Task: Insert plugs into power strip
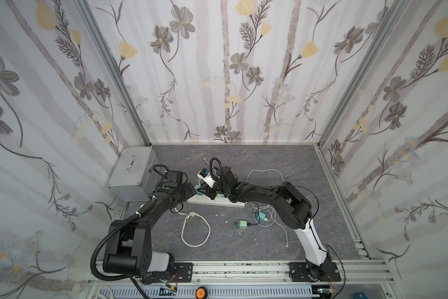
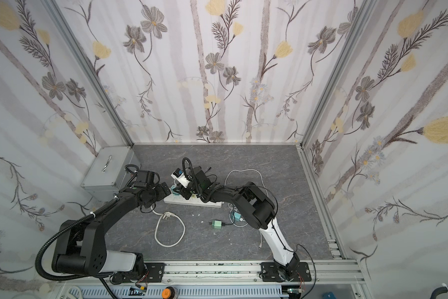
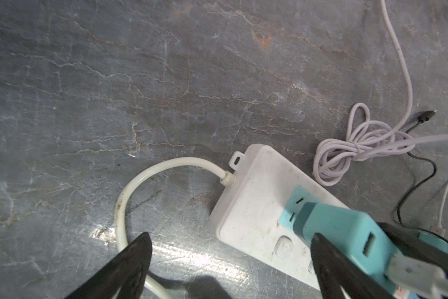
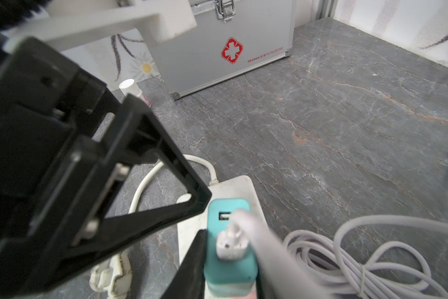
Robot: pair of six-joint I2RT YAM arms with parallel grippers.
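The white power strip (image 3: 256,199) has a turquoise socket patch (image 3: 286,215) near its cord end, slots partly showing. A turquoise USB adapter (image 4: 231,279) with a white cable plugged into its outer face is held in my right gripper, shut on its sides. In the left wrist view the adapter (image 3: 333,226) leans over the strip at the patch's edge; whether its prongs are in any slots is hidden. My left gripper stands open beside the strip's cord end, nothing between its fingers. A green plug (image 1: 241,224) lies in front of the strip.
Another turquoise adapter (image 1: 262,216) lies among cables on the right. A coiled white cable (image 3: 353,149) rests behind the strip. The strip's own plug (image 1: 191,214) and cord loop lie in front, and a silver case (image 1: 131,169) stands at the back left.
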